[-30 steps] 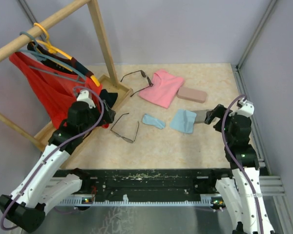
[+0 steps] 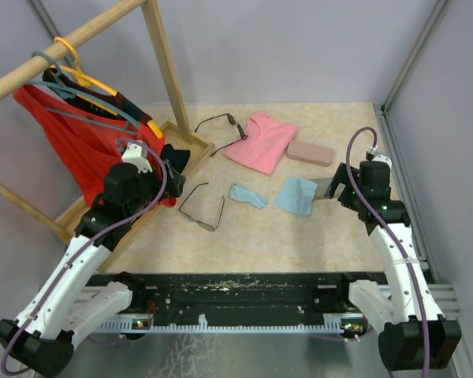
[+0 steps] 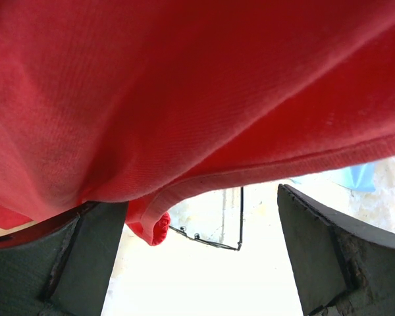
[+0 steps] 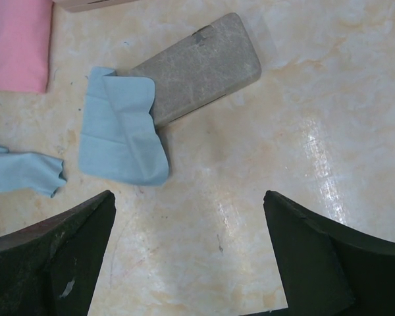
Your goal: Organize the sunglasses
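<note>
One pair of sunglasses (image 2: 206,226) lies with its arms unfolded near the rack's tray. A second, darker pair (image 2: 232,120) rests farther back, beside the pink cloth. A grey case (image 4: 199,66) is partly covered by a light blue cloth (image 4: 124,131), and a pinkish-brown case (image 2: 310,153) lies behind it. My left gripper (image 2: 178,179) is open beside the hanging red garment (image 3: 151,99), which fills much of the left wrist view. Over the right side of the table, my right gripper stands open with nothing between its fingers.
A wooden rack (image 2: 167,63) with hangers stands at the left over a shallow wooden tray (image 2: 195,148). The pink cloth (image 2: 260,142) lies at the back; a smaller blue cloth (image 2: 247,195) is at mid-table. The front of the table is clear.
My right arm has shifted, its gripper moving slightly left and closer to the grey case. The left arm has barely moved. The sunglasses, cloths and cases are where they were.
</note>
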